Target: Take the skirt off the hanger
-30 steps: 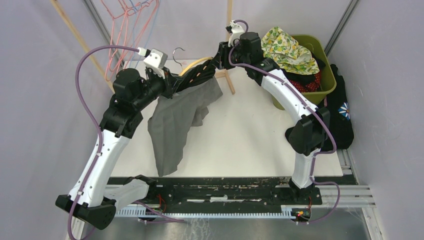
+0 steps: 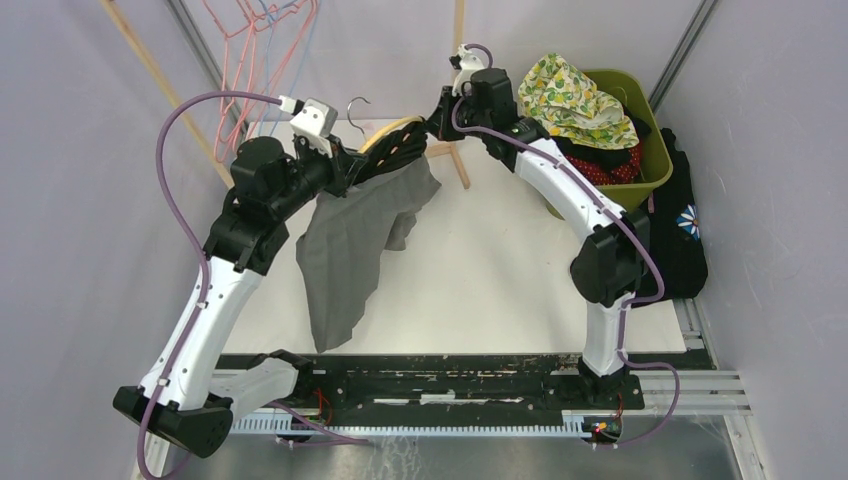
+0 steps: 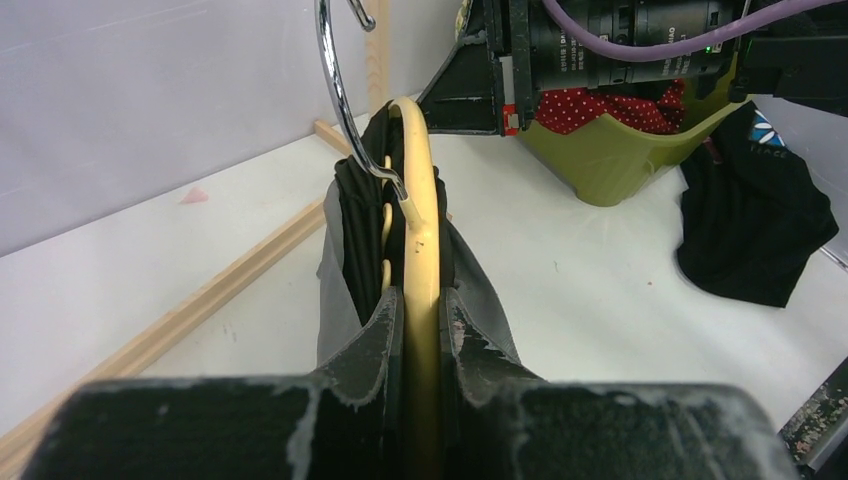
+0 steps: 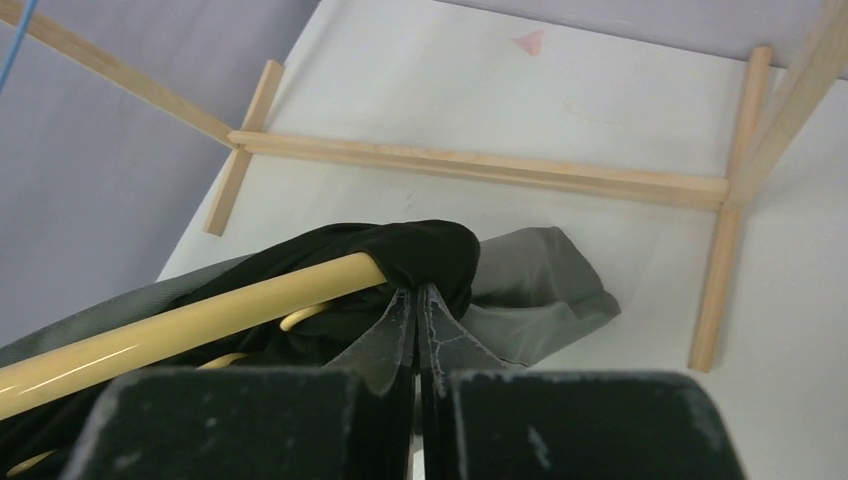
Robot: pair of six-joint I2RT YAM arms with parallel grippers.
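The yellow hanger (image 3: 420,240) with its chrome hook (image 3: 335,90) is held by my left gripper, shut on it. A skirt with black waist (image 4: 300,245) and grey body (image 2: 340,260) hangs bunched on the hanger, its grey part draped downward. My right gripper is shut at the hanger's far end, against the black fabric; whether fabric is between its fingertips is hard to tell.
A green bin (image 2: 655,170) of clothes stands back right, with a black garment (image 2: 680,260) beside it. A wooden rack (image 4: 480,165) with pink hangers (image 2: 240,60) is at the back left. The middle table is clear.
Both arms have shifted very slightly; the right one a little to the left in the top view. The skirt is nearly unchanged on the hanger.
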